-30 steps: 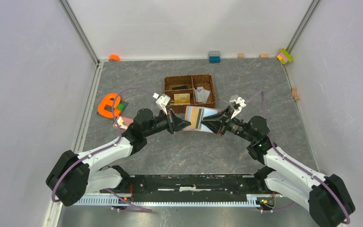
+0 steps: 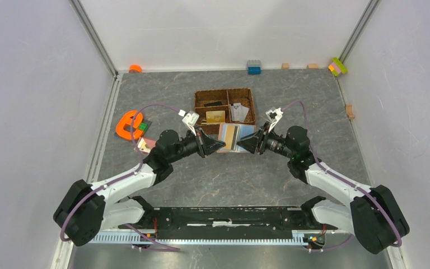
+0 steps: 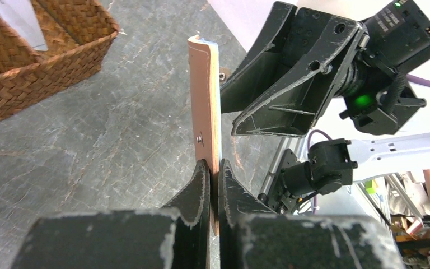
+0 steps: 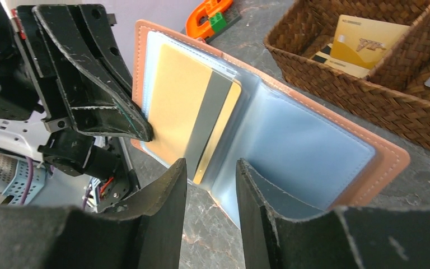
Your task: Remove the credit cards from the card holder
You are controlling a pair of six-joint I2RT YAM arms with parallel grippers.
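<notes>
The card holder, tan outside with clear bluish sleeves inside, hangs spread above the table between the two arms. My left gripper is shut on its edge. In the right wrist view a yellow card with a dark stripe sits in the sleeve on the left half of the holder. The right half's sleeve shows pale blue with no card visible. My right gripper is part open over the holder's inner face, its fingertips near the card's striped edge; whether they touch the sleeve is unclear. The yellow card's striped edge shows between them.
A woven divided basket stands just behind the holder, with yellow and pale cards inside. An orange toy and a pinkish item lie at the left. The front of the table is clear.
Over the last second my right arm has swung inward and its gripper has shifted slightly left across the holder. The left arm and holder have moved only slightly.
</notes>
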